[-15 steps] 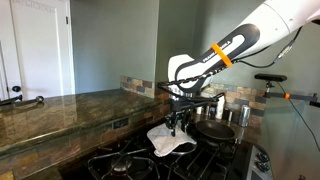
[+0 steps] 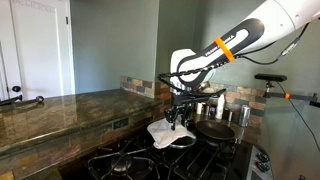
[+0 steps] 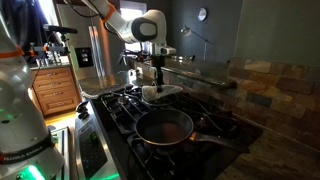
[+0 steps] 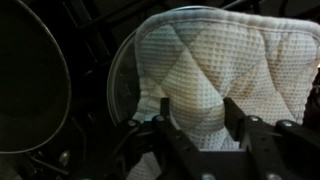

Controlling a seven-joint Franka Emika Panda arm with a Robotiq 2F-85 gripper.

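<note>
A white quilted cloth (image 4: 225, 60) is pinched in my gripper, which is shut on it; a bunched fold stands between the fingers. In exterior view 1 the cloth (image 2: 163, 133) hangs low over the stove, with the gripper (image 2: 179, 121) above it. Beneath it, a round rim (image 4: 122, 85) shows in the wrist view, partly covered. What this round item is, and whether the cloth touches it, I cannot tell. Exterior view 2 has the cloth (image 3: 160, 93) behind the dark frying pan, under the arm.
A dark frying pan (image 3: 165, 127) occupies the near burners, its handle (image 3: 220, 142) pointing right. Black grates (image 2: 125, 163) surround the cloth. Bottles and jars (image 2: 232, 113) stand behind the stove. The stone counter (image 2: 70, 116) beside it is largely bare.
The arm and gripper have risen slightly with the cloth still held. In exterior view 1 the cloth's lower edge is a little higher, and more of the rim beneath shows.
</note>
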